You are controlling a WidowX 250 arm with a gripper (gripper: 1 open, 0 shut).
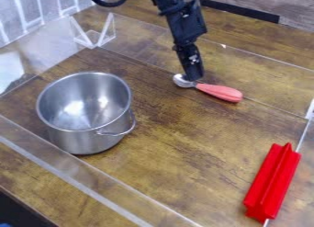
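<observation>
A utensil with a pink handle point(218, 91) and a silver end lies on the wooden table point(172, 166). Just above and behind it is my gripper point(194, 71), shut, with nothing clear between its fingers. A steel pot point(84, 111) with a wire handle stands at the left.
A red tray-like object point(273, 181) lies at the right front. Clear plastic panels border the left side. The middle and front of the table are open.
</observation>
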